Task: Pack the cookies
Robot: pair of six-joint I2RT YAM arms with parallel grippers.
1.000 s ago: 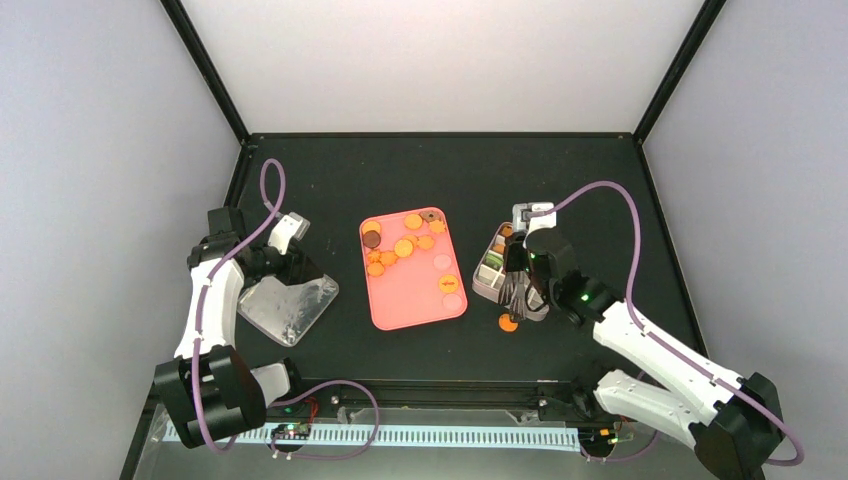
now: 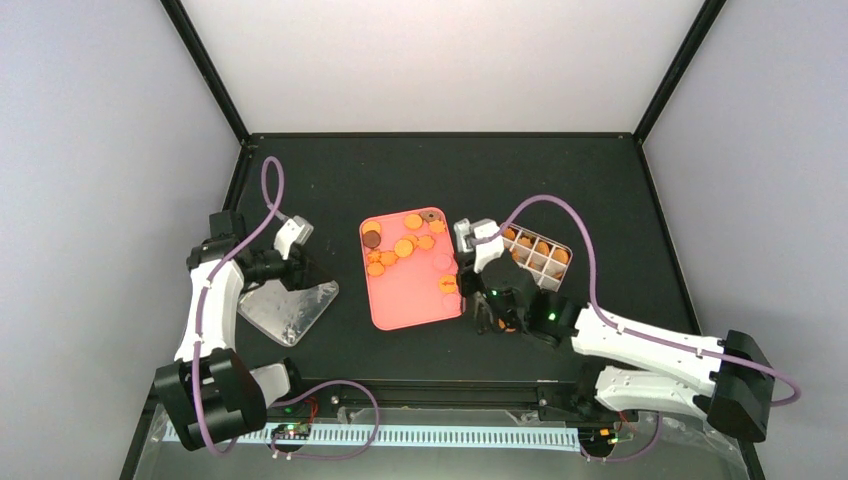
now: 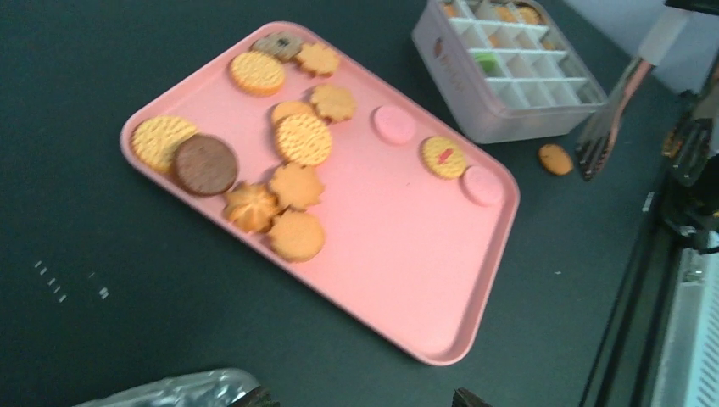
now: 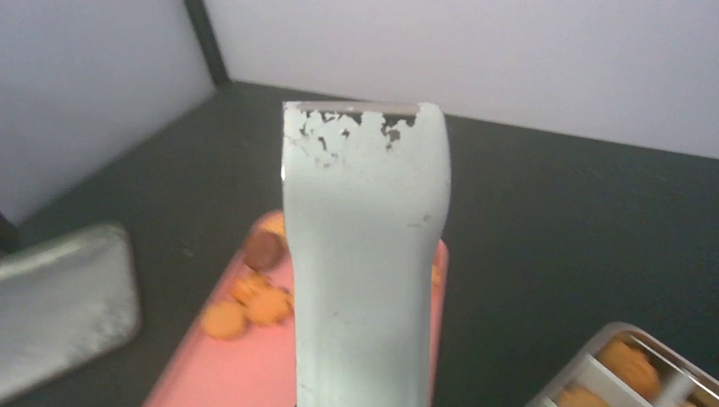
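A pink tray [image 2: 405, 295] carries assorted cookies: yellow [image 3: 303, 138], chocolate [image 3: 204, 165], pink [image 3: 394, 125] and flower-shaped ones. Right of it, a compartment box [image 2: 540, 258] holds some cookies. A loose cookie [image 3: 555, 159] lies beside the box. My left gripper [image 2: 300, 268] is open over a clear lid at the left. My right gripper [image 2: 465, 262] is raised between tray and box with metal tongs hanging from it, seen in the left wrist view; it is shut on them. A pale vertical piece [image 4: 360, 212] fills the middle of the right wrist view.
The clear lid [image 2: 280, 318] lies at the left under the left arm. The back of the dark table is clear. Walls enclose both sides and the back.
My right gripper has moved left from above the box toward the tray's right edge, uncovering much of the box. The left arm has moved slightly to the right and up.
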